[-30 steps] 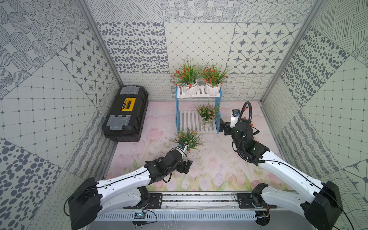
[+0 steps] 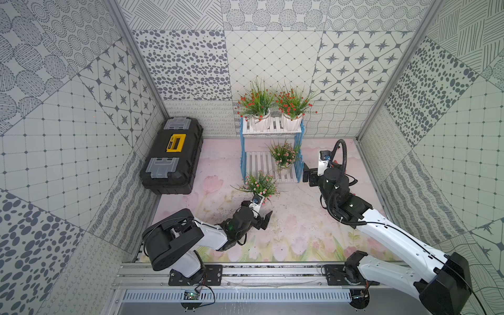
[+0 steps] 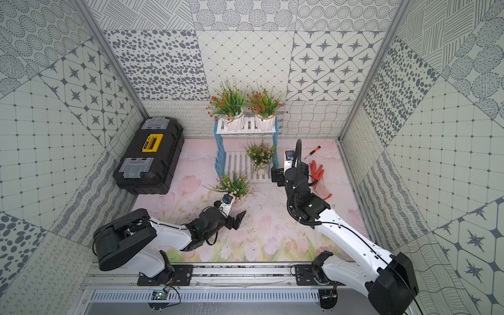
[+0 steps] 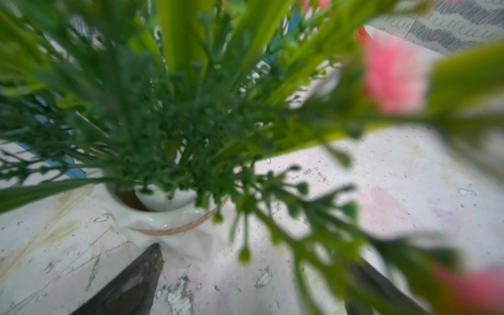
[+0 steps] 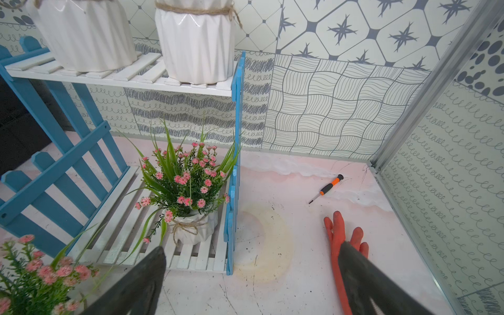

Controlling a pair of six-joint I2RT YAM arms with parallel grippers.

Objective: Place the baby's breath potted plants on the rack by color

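Observation:
Two white pots with red flowers [image 2: 256,102] stand side by side on the top shelf of the blue-and-white rack [image 2: 253,160]. A pink-flowered pot [image 5: 191,225] sits upright at the right of the lower shelf. On the floor before the rack is another pink-flowered plant [image 2: 261,184]; its white pot [image 4: 176,218] shows low in the left wrist view. My left gripper [image 2: 262,221] is open and low, its fingers [image 4: 128,286] apart at the near side of that pot, foliage hanging over them. My right gripper stands open and empty, just right of the rack.
A black toolbox [image 2: 173,155] occupies the left side. Right of the rack lie a red glove [image 5: 340,257] and a small screwdriver [image 5: 326,188]. The left half of the lower shelf is bare, and the floor's front middle is clear.
My left gripper has moved slightly right and toward the rack, its arm folding inward. The floor plant's foliage has shifted slightly right. The right arm has barely moved.

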